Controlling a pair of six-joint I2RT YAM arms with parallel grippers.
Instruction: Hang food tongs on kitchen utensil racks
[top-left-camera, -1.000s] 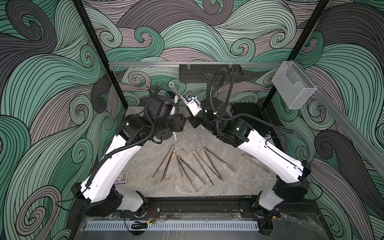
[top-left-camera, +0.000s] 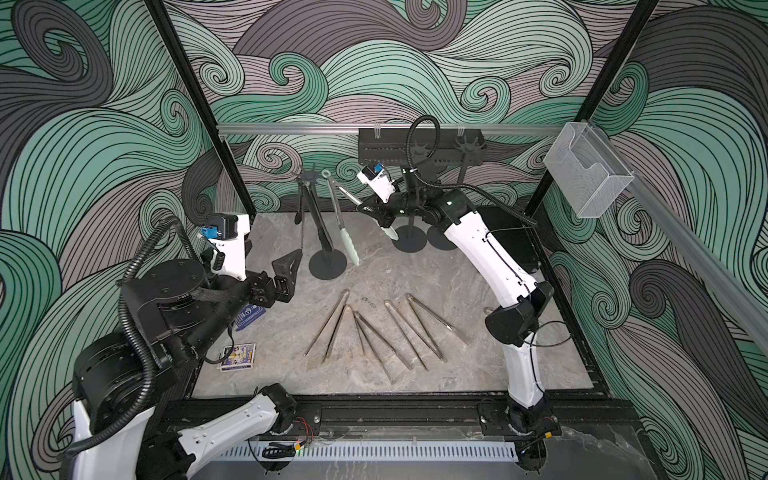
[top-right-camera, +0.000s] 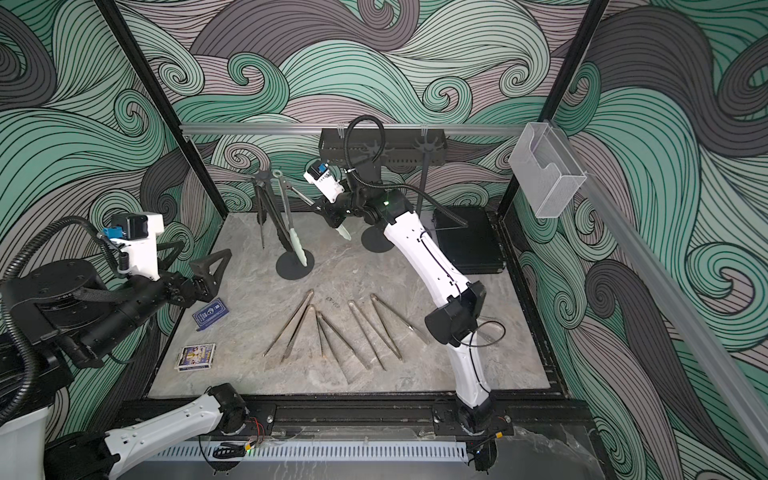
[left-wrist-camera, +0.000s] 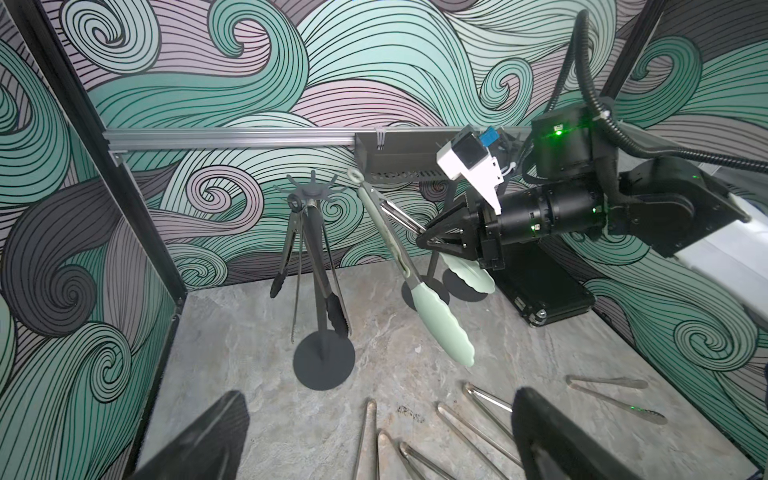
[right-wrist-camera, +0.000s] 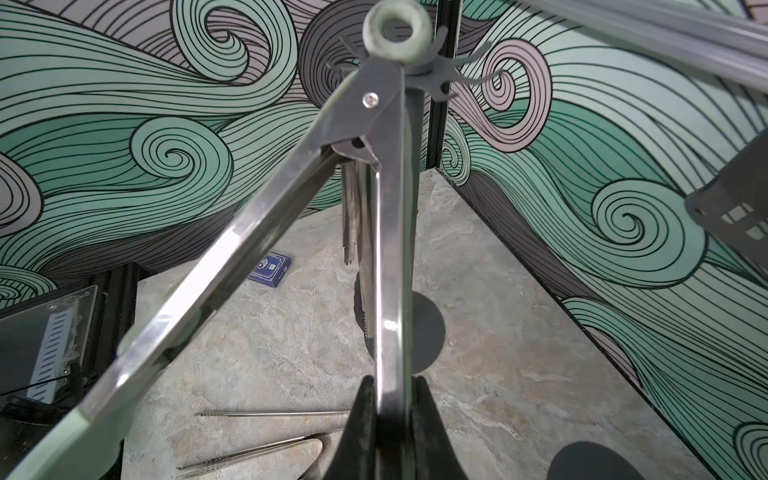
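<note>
My right gripper is shut on mint-tipped steel tongs, gripping one arm, the tips spread and the ring at the top. In the right wrist view the ring is up beside the prongs of the left rack, which holds other tongs; whether it touches a hook I cannot tell. My left gripper is open at the left side, away from the tongs and the rack, nothing between its fingers.
Two more racks stand at the back right near a black case. Several steel tongs lie across the front of the table. Card boxes are at the left.
My left arm has drawn back from the middle to the far left. My right arm has shifted left toward the left rack with the tongs.
</note>
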